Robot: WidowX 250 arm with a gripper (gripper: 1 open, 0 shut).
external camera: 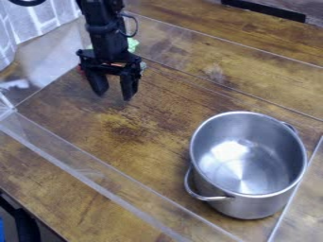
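Note:
The black robot gripper [112,81] hangs at the upper left over the wooden surface, its two fingers spread apart and pointing down. Behind it and partly hidden by it lie small objects, including a pale green item [130,44] and something small and reddish, too hidden to identify. A large steel pot [246,161] with side handles stands at the lower right, well apart from the gripper.
The wooden table [127,142] is bare through the middle and toward the upper right. Clear strips or panels run along the left and right sides. A dark edge lies at the top right.

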